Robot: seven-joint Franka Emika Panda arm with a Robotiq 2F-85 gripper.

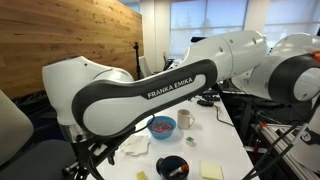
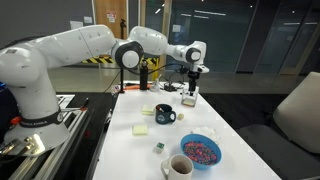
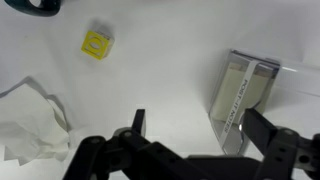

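Note:
In the wrist view my gripper is open, its two dark fingers wide apart with nothing held between them. A flat rectangular box (image 3: 243,95) with a clear cover and a pale printed strip lies ahead of the right finger, partly hidden by it at the near end. From the second exterior view, the box (image 2: 188,100) sits on the far part of the white table, below the gripper (image 2: 190,86). The arm's own body hides the fingers in the first exterior view.
A small yellow block (image 3: 97,43) and crumpled white cloth (image 3: 32,124) lie left of the box. Farther along are a black mug (image 2: 173,116), a blue bowl (image 2: 207,137) with red contents, a white mug (image 2: 178,169), a green block (image 2: 158,148) and pale yellow pads (image 2: 140,130).

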